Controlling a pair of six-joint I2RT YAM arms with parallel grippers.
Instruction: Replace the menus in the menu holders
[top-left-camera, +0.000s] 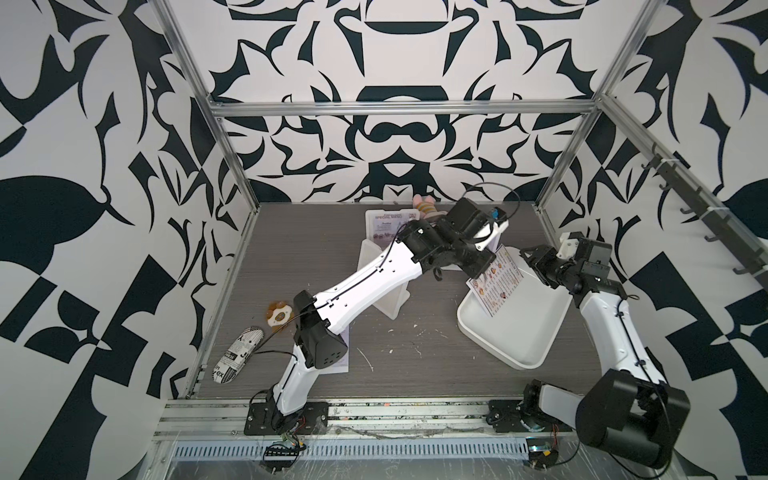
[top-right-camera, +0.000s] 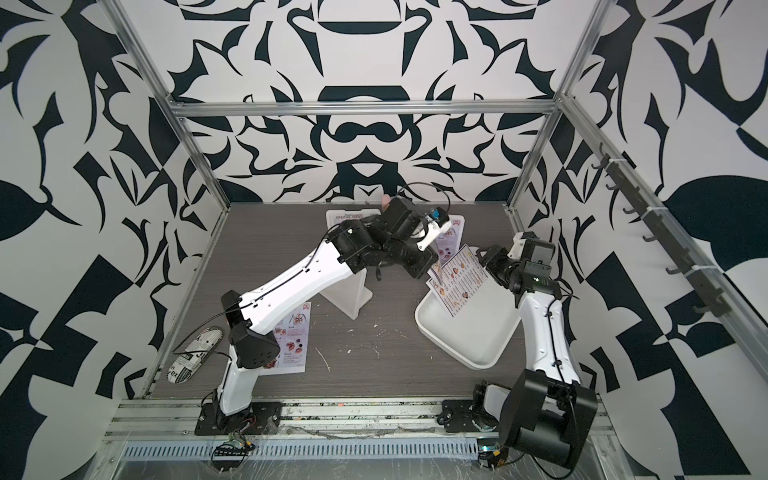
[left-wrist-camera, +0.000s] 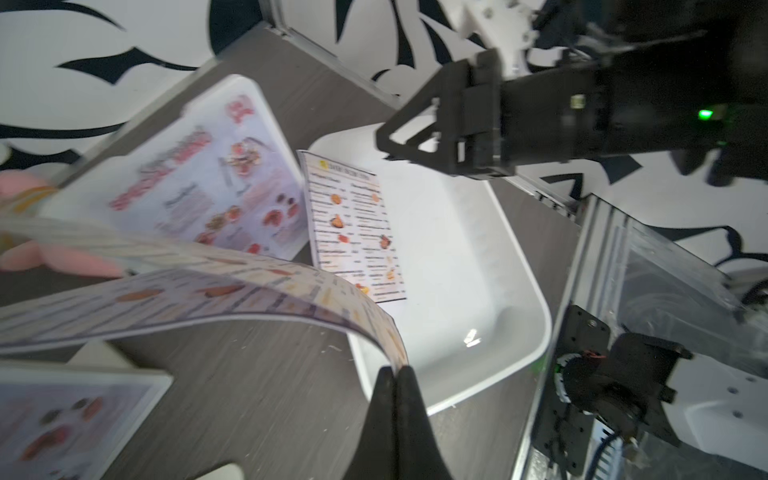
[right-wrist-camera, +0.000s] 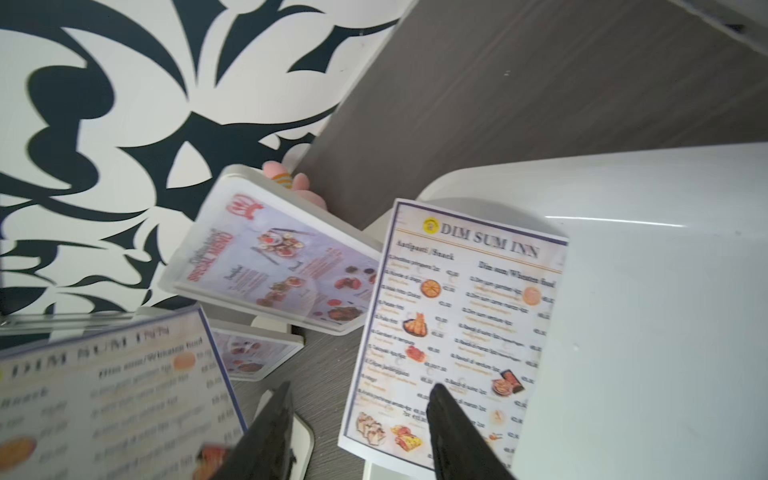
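My left gripper is shut on the edge of a bent menu sheet, held above the table. My right gripper hangs over the white tray, fingers apart with nothing seen held between them. A DIM SUM INN menu leans in the tray's left part. Behind stand white holders, one showing a pink-headed menu, another lower left in the left wrist view.
A pink toy sits at the back. A loose menu, a newspaper-covered object and a brown ring-shaped item lie to the left.
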